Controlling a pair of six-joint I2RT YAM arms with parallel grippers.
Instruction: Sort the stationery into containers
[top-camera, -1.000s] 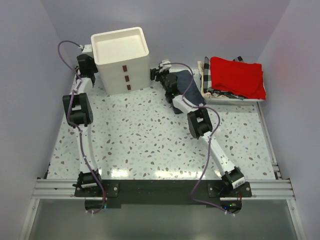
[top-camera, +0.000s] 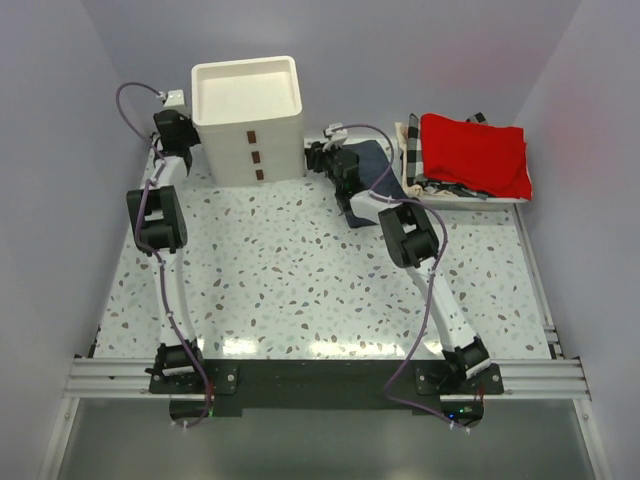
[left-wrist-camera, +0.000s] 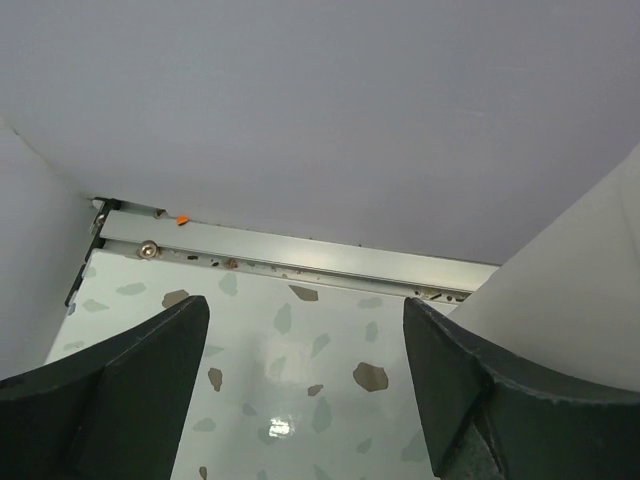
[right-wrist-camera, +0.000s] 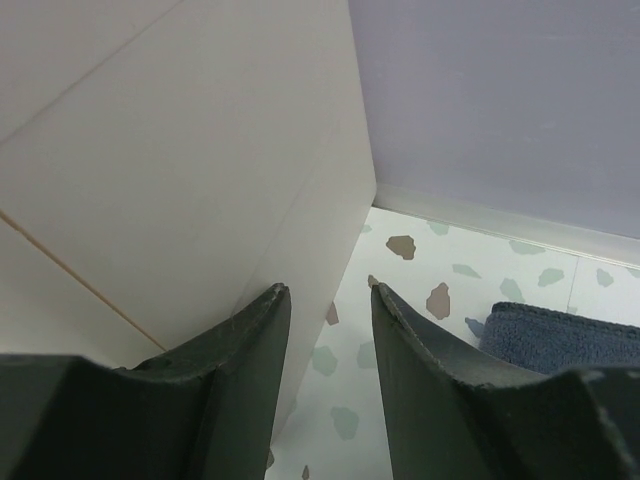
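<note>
A white box-like unit (top-camera: 245, 90) with three small brown tabs on its front stands at the back left. My left gripper (top-camera: 180, 135) is at its left side; in the left wrist view its fingers (left-wrist-camera: 140, 390) are apart, with floor between them and the unit's pale wall (left-wrist-camera: 560, 290) close on the right. My right gripper (top-camera: 320, 155) is against the unit's right side; in the right wrist view the fingertips are somewhat apart, beside the white wall (right-wrist-camera: 170, 180). Whether it grips anything is hidden. No stationery is clearly visible.
A dark folded cloth (top-camera: 362, 215) lies under the right arm. A white tray (top-camera: 470, 204) holding red and checked cloths stands at the back right. The front and middle of the speckled table (top-camera: 280, 270) are clear. Walls enclose the back and sides.
The white unit has shifted a little to the right and looks straighter. My right gripper and arm have moved slightly right; the left arm has shifted only slightly.
</note>
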